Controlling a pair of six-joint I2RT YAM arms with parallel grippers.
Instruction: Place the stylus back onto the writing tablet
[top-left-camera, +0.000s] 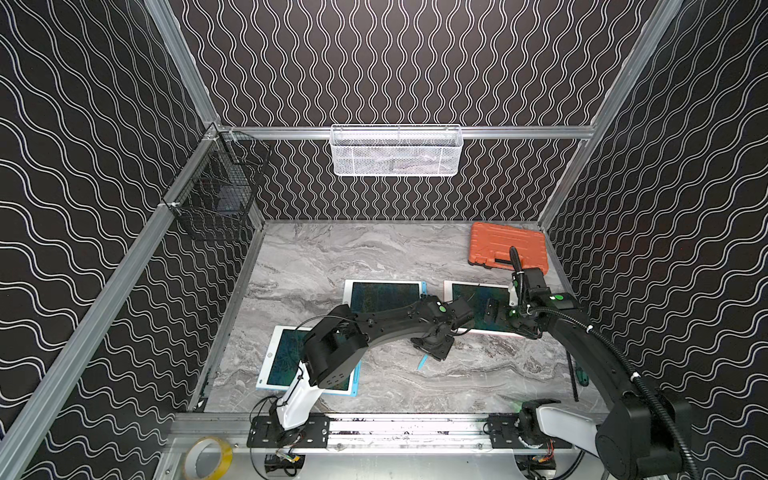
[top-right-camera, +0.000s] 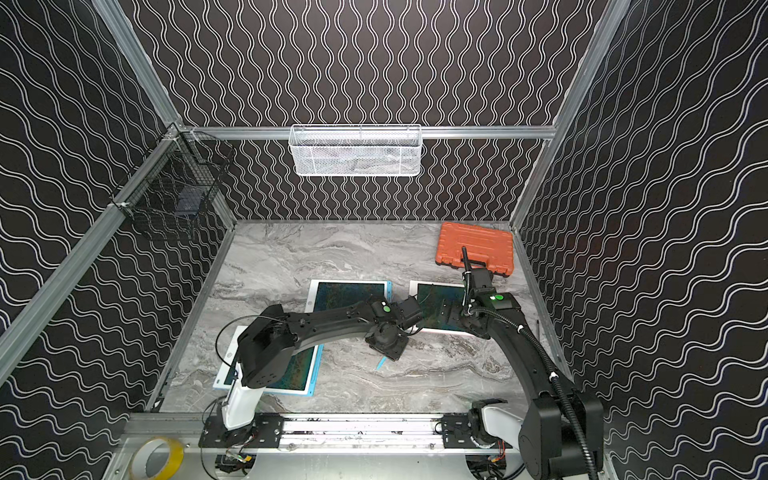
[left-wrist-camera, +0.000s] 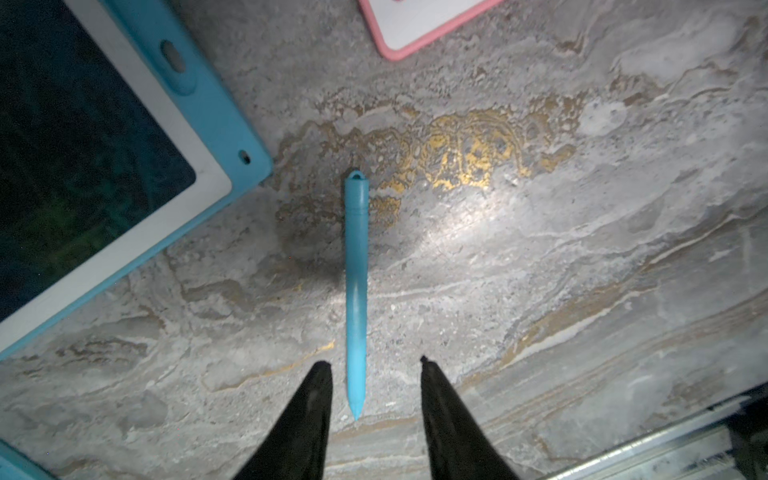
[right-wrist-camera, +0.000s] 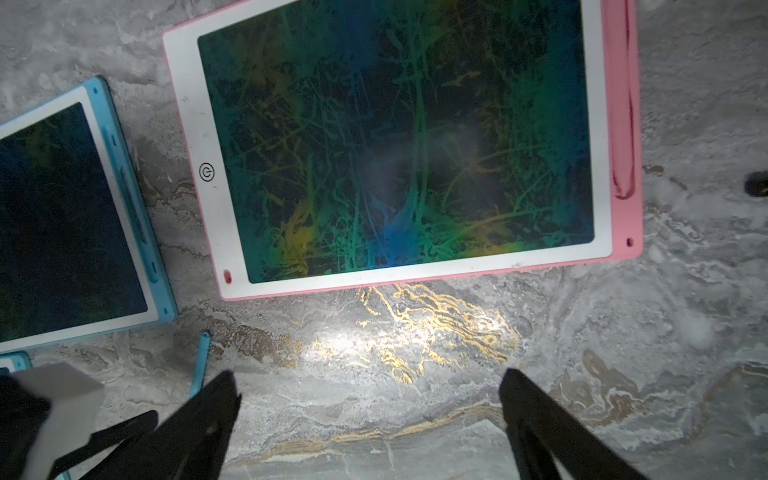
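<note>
A blue stylus (left-wrist-camera: 357, 296) lies on the marble surface, its pointed end towards my left gripper. That gripper hovers over it, fingers parted, and the tip shows nearer the left-hand finger (left-wrist-camera: 313, 400); nothing is gripped. Two blue-edged tablets are out: one at the back (top-left-camera: 388, 289), one at front left (top-left-camera: 280, 364), partly behind the left arm. A pink-edged tablet (right-wrist-camera: 416, 144) lies ahead of my right gripper, which is wide open and empty. A pink stylus seems to lie along that tablet's right edge, though this is hard to tell.
An orange case (top-left-camera: 505, 244) rests at the back right. On the back wall hangs a white mesh basket (top-left-camera: 396, 156), and a black wire basket (top-left-camera: 220, 196) is on the left. The back left surface is clear. The two arms are close together near the pink-edged tablet.
</note>
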